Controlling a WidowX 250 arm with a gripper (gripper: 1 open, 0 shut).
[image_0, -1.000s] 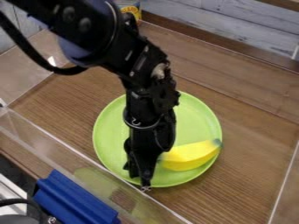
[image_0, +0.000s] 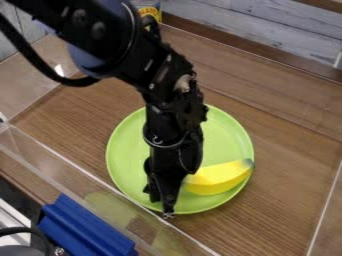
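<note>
A green plate (image_0: 134, 140) lies on the wooden surface. On its right part rests a yellow banana-like object (image_0: 221, 175). My black gripper (image_0: 166, 200) is down over the plate, its fingertips near the front rim, just left of the yellow object. The fingers look shut; whether anything thin is between them is hidden.
A blue rack (image_0: 83, 228) sits outside the clear front wall at lower left. A can (image_0: 147, 10) stands at the back. Bare wood (image_0: 281, 120) is free to the right of and behind the plate.
</note>
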